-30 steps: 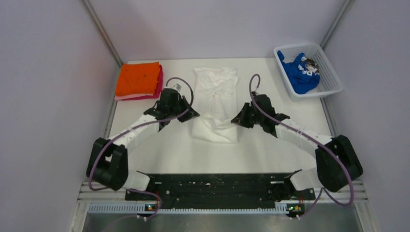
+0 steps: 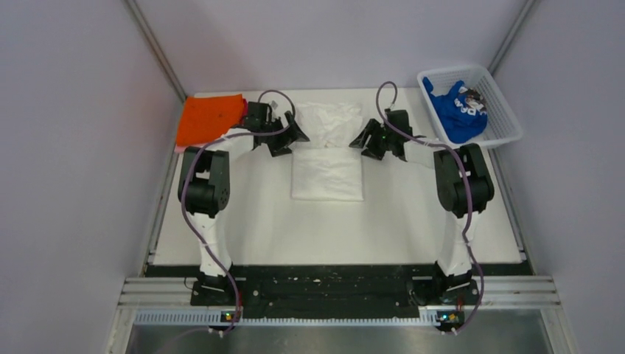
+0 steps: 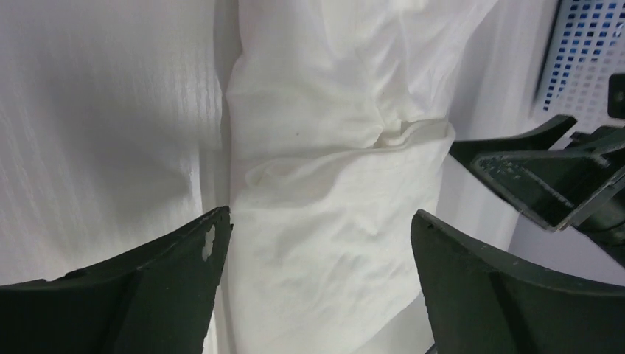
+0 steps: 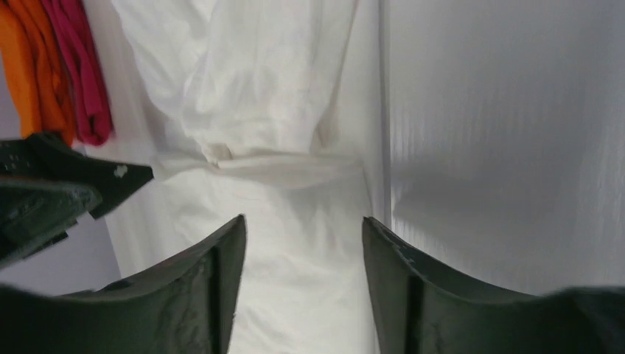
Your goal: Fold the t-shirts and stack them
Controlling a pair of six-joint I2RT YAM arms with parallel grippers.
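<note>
A white t-shirt point(image 2: 327, 175) lies on the table's middle, its near part folded back over itself. The folded edge crosses the shirt, with the far part point(image 2: 329, 122) lying flat and slightly wrinkled beyond it. At the left end of that edge, my left gripper is open, its fingers apart with cloth visible below and none pinched. On the opposite end, my right gripper has its fingers spread, with the shirt's corner lying beneath the gap. To the left, a stack of folded shirts shows an orange one point(image 2: 210, 119) on top.
A white basket point(image 2: 504, 122) at the back right holds a crumpled blue shirt point(image 2: 458, 114). Bare table point(image 2: 324, 236) lies in front of the white shirt and on both sides of it.
Both arms have moved away from the front edge toward the back, bringing the shirt's near part along. Both grippers have opened, and the cloth now lies flatter.
</note>
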